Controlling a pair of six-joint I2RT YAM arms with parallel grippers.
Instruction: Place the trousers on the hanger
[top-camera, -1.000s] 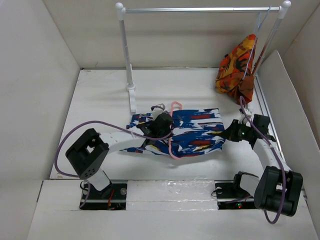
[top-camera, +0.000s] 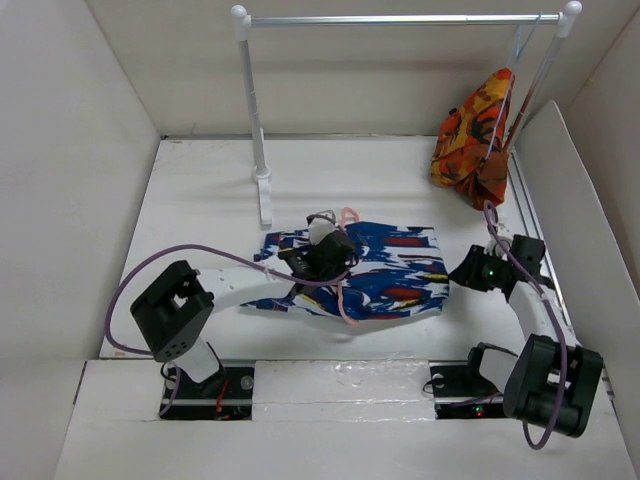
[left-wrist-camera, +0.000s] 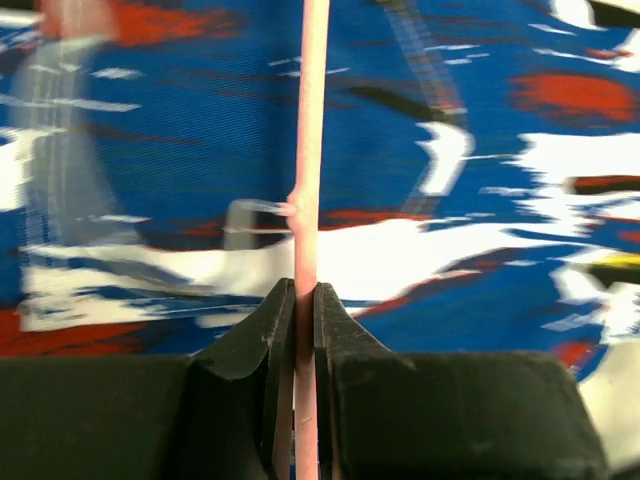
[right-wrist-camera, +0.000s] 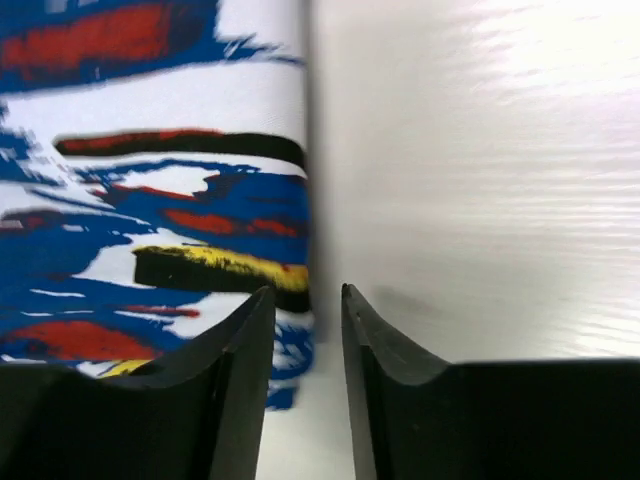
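The blue, white and red patterned trousers (top-camera: 400, 270) lie spread on the white floor, with a pink hanger (left-wrist-camera: 308, 150) across their middle. My left gripper is shut on the hanger's straight pink bar over the cloth; in the top view its arm hides part of the trousers. My right gripper is part open at the trousers' right edge (right-wrist-camera: 280, 230), with no cloth clearly between its fingers.
A metal rail (top-camera: 400, 20) on white posts stands at the back, with an orange camouflage garment (top-camera: 470, 135) hung at its right end. Bare floor shows left and behind the trousers.
My right gripper has shifted slightly off the trousers' right edge since about a second ago, and that edge lies a little differently. The left arm has moved slightly up and toward the front.
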